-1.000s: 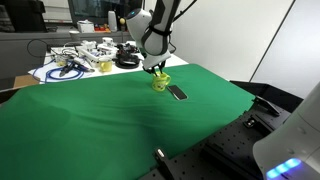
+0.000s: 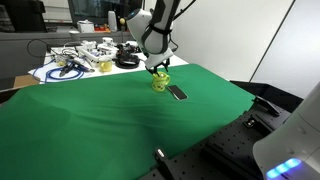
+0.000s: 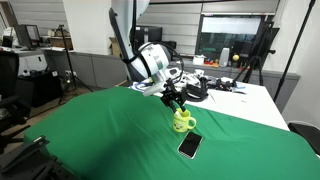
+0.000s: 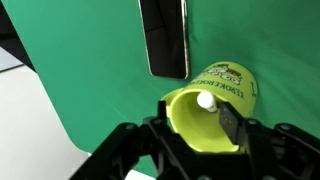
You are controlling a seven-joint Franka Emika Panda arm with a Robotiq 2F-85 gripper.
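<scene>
A yellow mug (image 3: 184,121) with printed lettering stands upright on the green table. Looking down into it, the wrist view shows the mug (image 4: 222,76) with a small white rounded thing (image 4: 206,101) inside near its printed side; what this is a part of cannot be made out. My gripper is right over the mug's mouth, its dark fingers (image 4: 232,122) apart. The white thing lies between them, nearer one finger, with no clear grip on it. From outside, the gripper (image 2: 158,70) points down at the rim, and its fingertips are hard to see.
A dark phone (image 3: 190,145) lies flat close beside the mug. Cables (image 2: 66,72) and other clutter fill the white surface behind. The green table (image 2: 90,115) is clear over a wide area left of the mug.
My gripper has stayed over the mug, with its fingers opening wider. The mug and phone have kept their places.
</scene>
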